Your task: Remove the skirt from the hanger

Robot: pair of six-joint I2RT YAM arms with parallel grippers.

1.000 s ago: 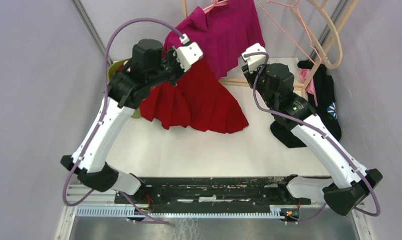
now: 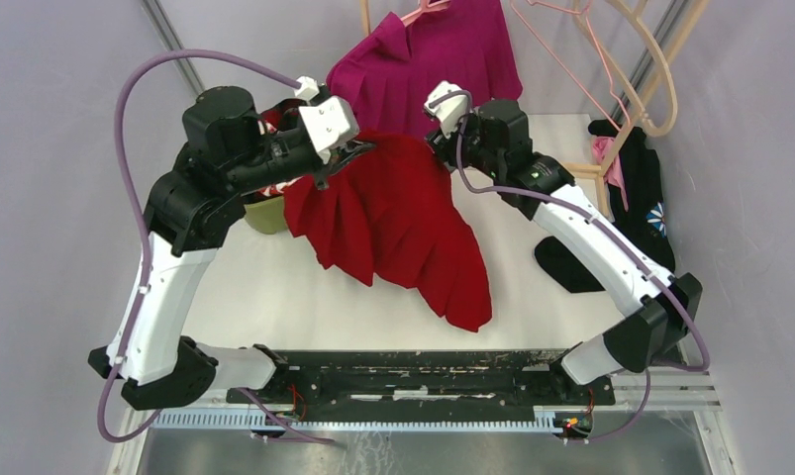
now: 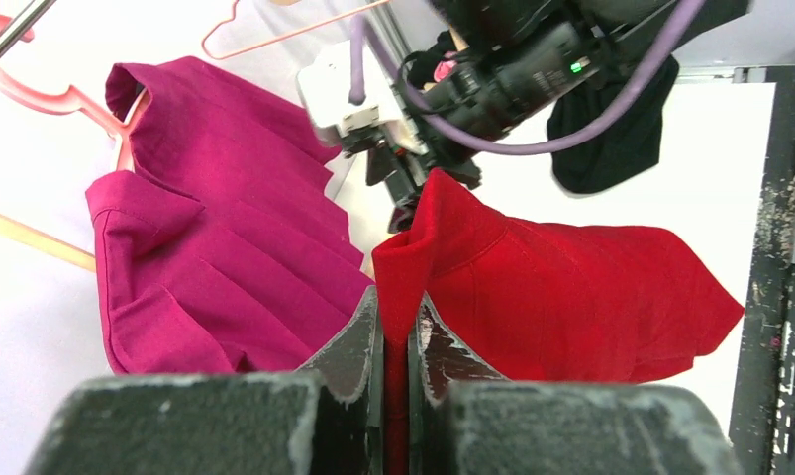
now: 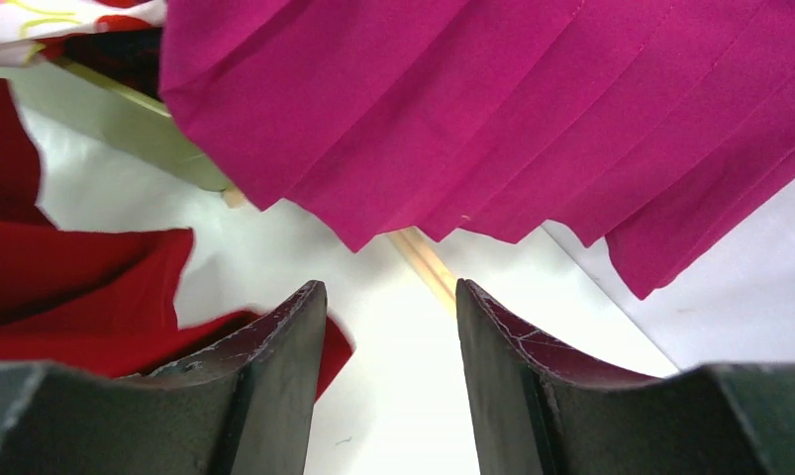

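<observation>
A red pleated skirt [image 2: 403, 237] hangs from my left gripper [image 2: 339, 158] over the white table, its upper edge pinched between the fingers in the left wrist view. A magenta pleated skirt [image 2: 433, 59] hangs on a pink hanger [image 3: 47, 89] at the back. My right gripper is open beside the red skirt, below the magenta skirt's hem, with red fabric just behind its left finger in the right wrist view.
A wooden rack [image 2: 655, 79] with empty pink hangers stands at the right. Dark garments [image 2: 650, 188] with a pink piece lie at the table's right. A green bin [image 2: 264, 218] with clothes is behind my left arm. The front table is mostly clear.
My left gripper has drawn the red skirt leftward and toward the front, its hem swinging lower. My right gripper has moved left toward the red skirt.
</observation>
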